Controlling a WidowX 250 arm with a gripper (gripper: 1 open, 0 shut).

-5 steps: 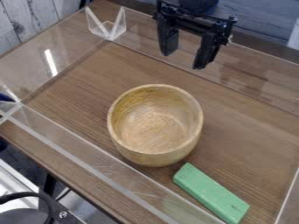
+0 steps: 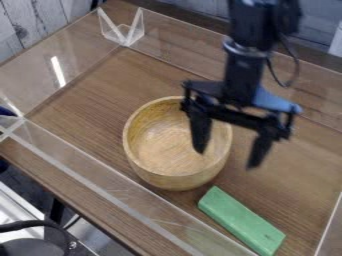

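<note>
The dark robot gripper (image 2: pixel 241 128) is blurred in the centre right, hanging over the back right part of a round wooden bowl (image 2: pixel 160 163). Its fingers are open and hold nothing. A green block (image 2: pixel 241 218) lies on the wooden table at the front right, apart from the bowl.
A clear plastic object (image 2: pixel 120 28) stands at the back left. The table's left part (image 2: pixel 74 90) is clear. Transparent strips run along the left and front edge, with a black cable at the bottom left.
The gripper has come forward and down from the back of the table to over the bowl's right side. The bowl and green block have not moved.
</note>
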